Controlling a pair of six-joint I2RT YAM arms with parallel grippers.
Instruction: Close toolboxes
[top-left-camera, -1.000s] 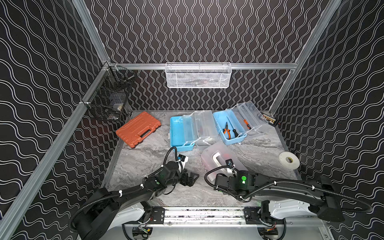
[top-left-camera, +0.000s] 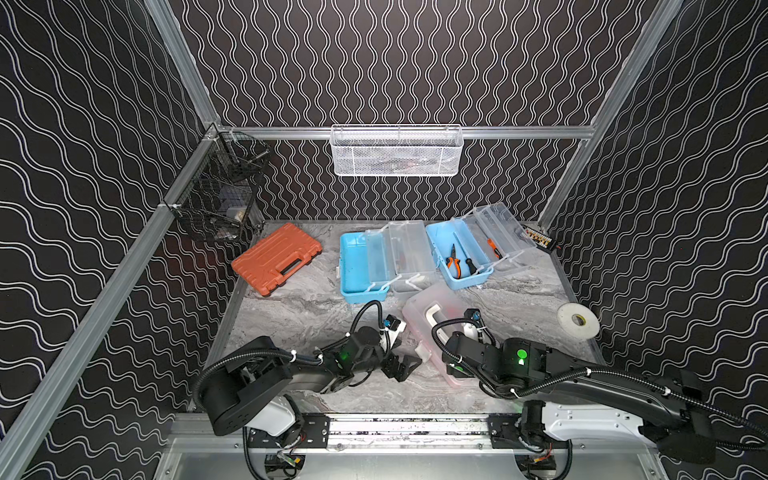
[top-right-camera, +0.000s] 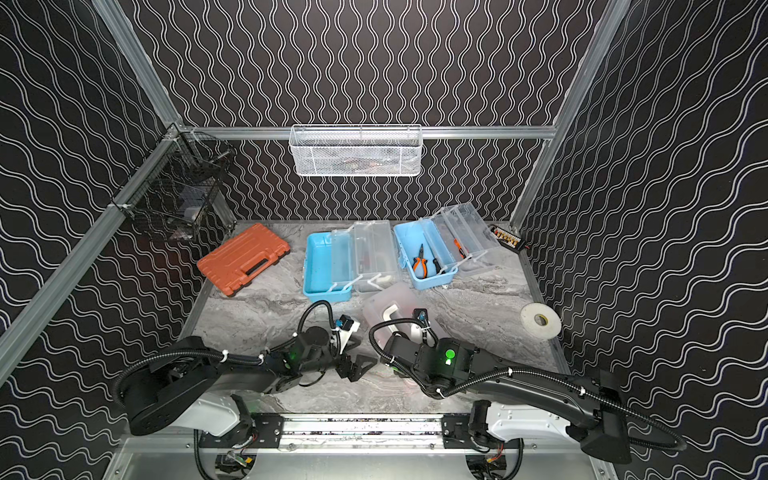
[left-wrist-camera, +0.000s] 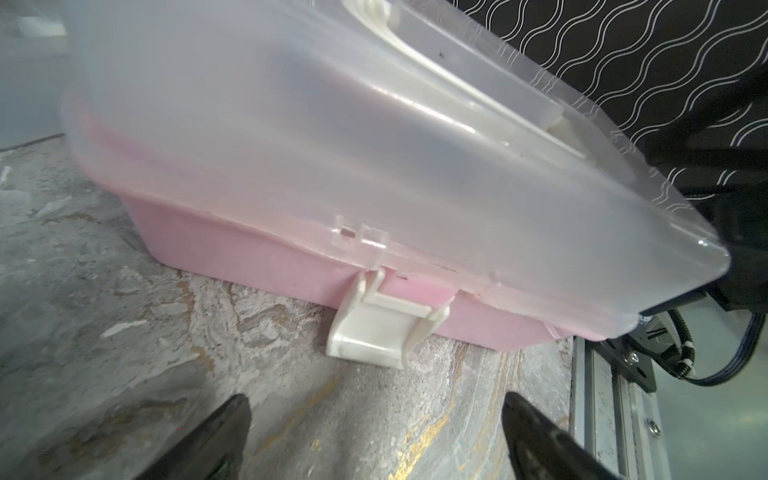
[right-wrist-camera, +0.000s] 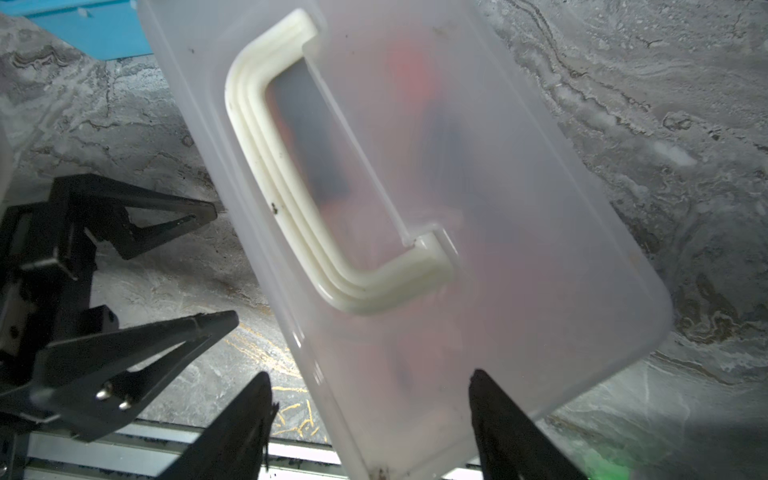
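Note:
A pink toolbox (left-wrist-camera: 264, 256) with a frosted lid (right-wrist-camera: 512, 264) stands at the table's front middle, lid lowered onto its base. Its white latch (left-wrist-camera: 384, 324) hangs outward, off the lid's catch. Facing that latch side, my left gripper is open and empty, apart from the box. Above the lid's near end, my right gripper has its fingers spread with nothing held between them. Behind, the left blue toolbox (top-left-camera: 352, 297) lies open and empty; the right blue toolbox (top-left-camera: 472, 280) is open too, with pliers (top-left-camera: 454, 262) inside.
An orange case (top-left-camera: 276, 257) lies shut at the back left. A white tape roll (top-left-camera: 577, 321) rests at the right edge. Bare table (top-left-camera: 296, 328) shows left of the pink box. My two grippers are close together around that box.
My left gripper has moved right, towards the pink toolbox's latch side. The right arm shifted slightly right over the box. The blue toolboxes stay as they were.

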